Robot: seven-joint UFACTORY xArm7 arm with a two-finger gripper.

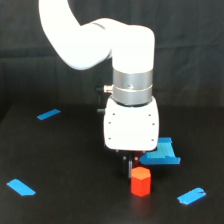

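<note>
An orange-red block stands on the dark table towards the front, right of centre. My white arm reaches down from above, and its gripper is just behind and slightly left of the block's top. The dark fingertips blend into the black surface, so neither their spacing nor any contact with the block can be made out. Behind and to the right lies a shallow blue tray, its left part hidden by the white hand.
Blue strips lie flat at the front left, the far left and the front right. The table's left and middle are otherwise clear. A dark curtain hangs behind.
</note>
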